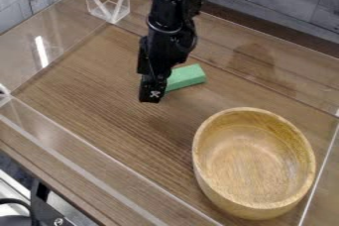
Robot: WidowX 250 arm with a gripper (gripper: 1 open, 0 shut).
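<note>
My black gripper [151, 79] reaches down from the top centre, open, its tips low over the wooden table [93, 121]. A green block [183, 76] lies just to its right, partly hidden behind the gripper.
A large tan bowl [255, 162] stands at the lower right. A white wire-like object [106, 4] is at the upper left, and dark cables lie at the lower left corner. The left middle and upper right of the table are clear.
</note>
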